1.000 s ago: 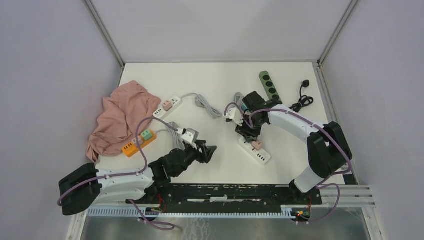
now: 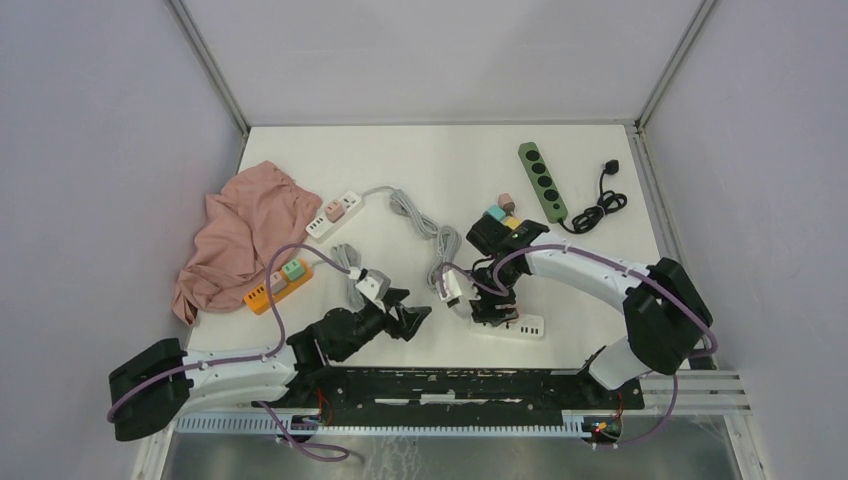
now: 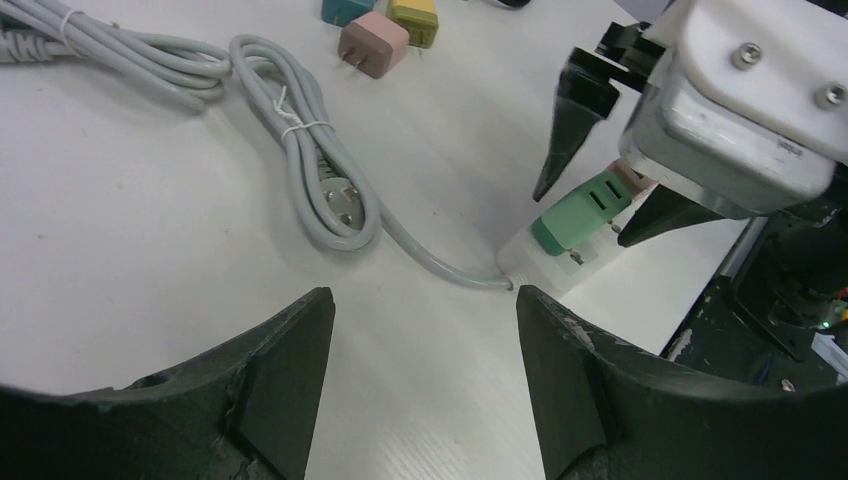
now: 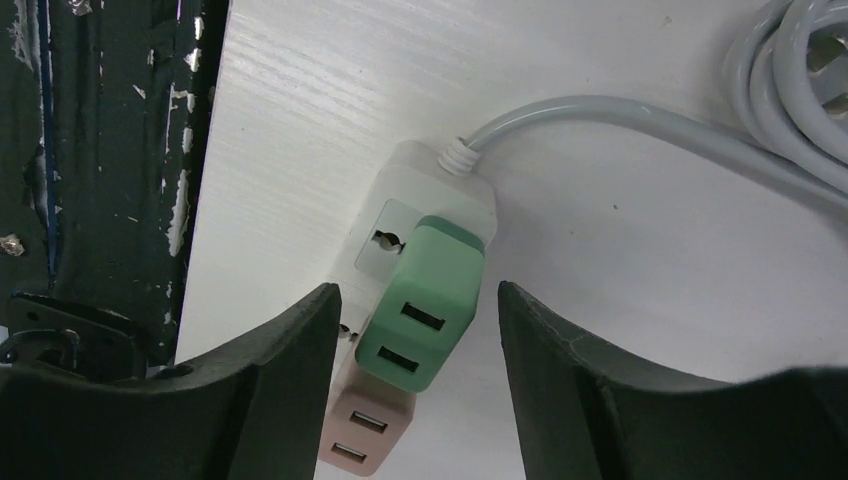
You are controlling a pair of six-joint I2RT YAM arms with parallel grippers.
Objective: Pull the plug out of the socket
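Observation:
A green plug [image 4: 422, 305] sits on a white power strip [image 4: 380, 220], with a pinkish-brown plug [image 4: 366, 418] beside it. In the left wrist view the green plug [image 3: 583, 213] stands on the strip's cord end, between the tips of my right gripper. Those fingers are parted around the plug; whether they touch it I cannot tell. In the top view my right gripper [image 2: 494, 316] is over the strip [image 2: 528, 327] and hides most of the plugs. My left gripper [image 2: 413, 321] hovers left of the strip, open, with nothing between its fingers.
Coiled grey cord [image 2: 446, 247] lies behind the strip. Loose plugs [image 2: 506, 204] and a green strip [image 2: 541, 182] are at the back right. Left are an orange strip [image 2: 257, 300], another white strip [image 2: 320, 228] and a pink cloth [image 2: 240, 235]. Table with a grey cord running across it separates the grippers.
The white strip has turned from slanting to nearly level, and its grey cord has shifted toward the front. My right gripper has come forward over it. The left gripper has moved only slightly.

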